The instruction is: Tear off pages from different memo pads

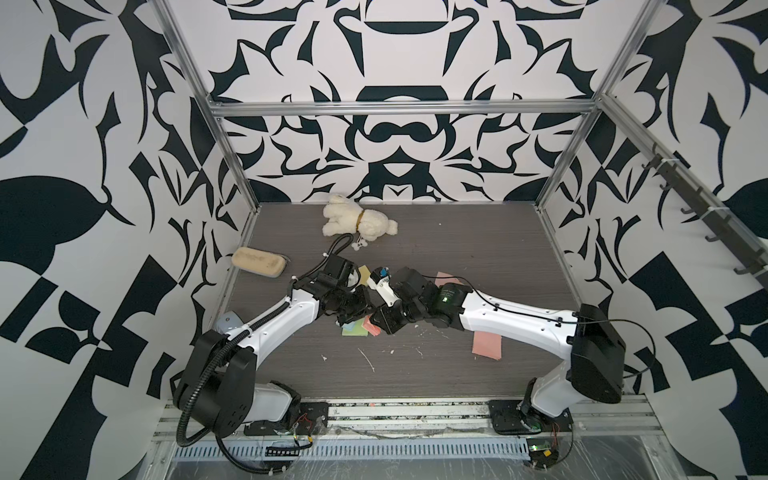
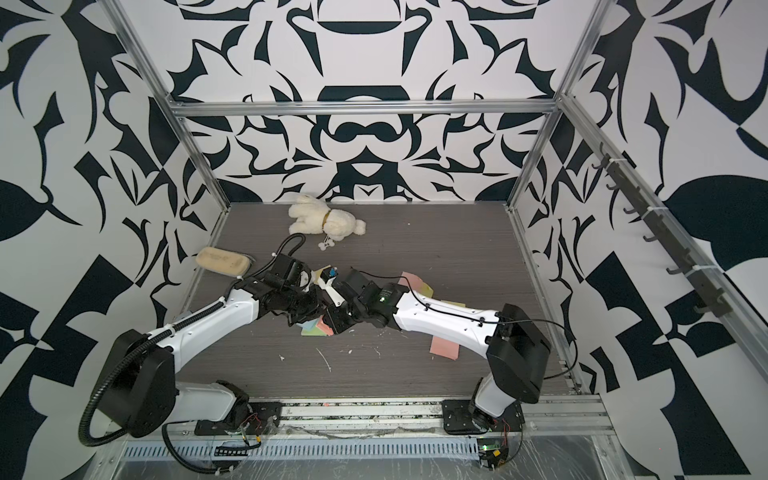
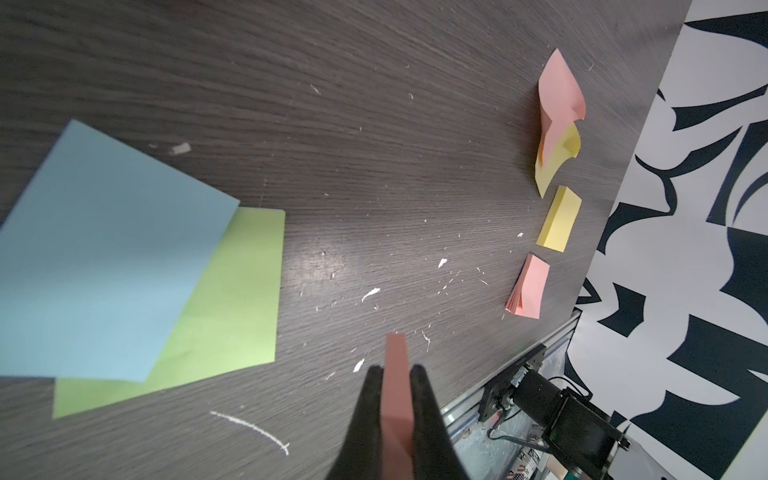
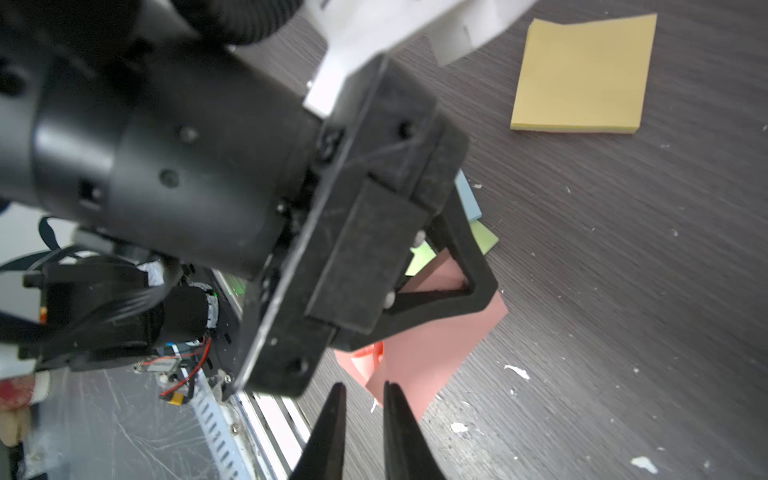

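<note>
Pink paper [image 4: 438, 344] hangs from my left gripper, which is shut with its thin edge showing between the fingers. My right gripper is part open beside the lower part of this paper, and the gap between its fingertips looks empty. The two grippers meet near mid-table in the top views. Below them lie a blue pad [image 3: 104, 264] and a green pad [image 3: 248, 300], overlapping. A yellow pad [image 4: 584, 76] lies flat behind. How many pink sheets hang there I cannot tell.
On the right side lie a pink pad [image 1: 486, 344], a yellow pad [image 3: 560, 218], a curled pink page [image 3: 561, 96] and a yellow page [image 3: 560, 156]. A white plush toy [image 1: 360, 220] rests at the back, a beige object [image 1: 259, 261] at the left edge. Back right is clear.
</note>
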